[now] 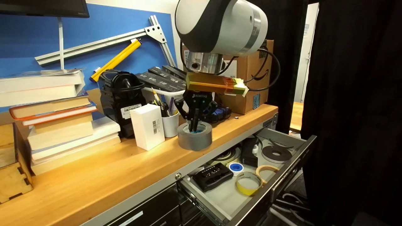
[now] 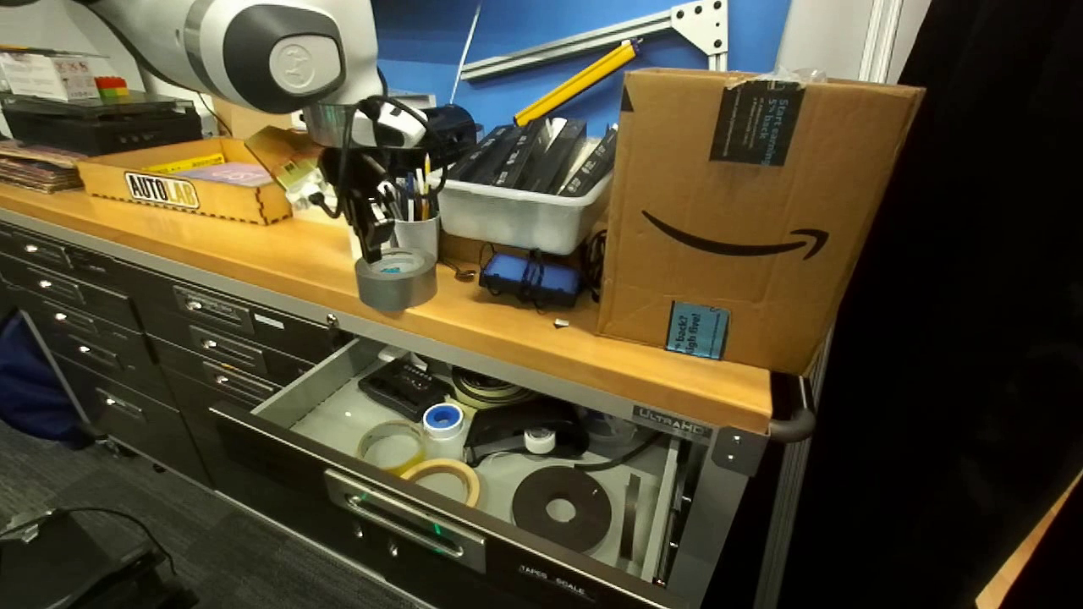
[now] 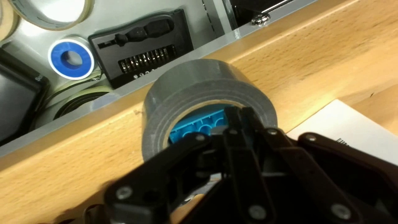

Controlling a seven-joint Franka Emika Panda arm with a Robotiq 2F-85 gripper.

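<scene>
A grey duct tape roll [image 3: 209, 74] lies flat on the wooden worktop near its front edge. Inside its hole is a blue plastic block [image 3: 201, 121] with moulded rings, partly covered by the fingers. My gripper [image 1: 195, 130] points down into the hole, its fingers [image 3: 234, 119] close together on the block's right part in the wrist view. It looks shut on the block; the tips and the exact contact are hidden inside the roll.
Below the worktop's front edge an open drawer [image 1: 222, 199] holds tape rolls and a black bit set [image 3: 143, 44]. A white box [image 1: 148, 127] and a pen cup [image 1: 170, 125] stand close behind the roll. A cardboard box [image 2: 751, 233] stands farther right.
</scene>
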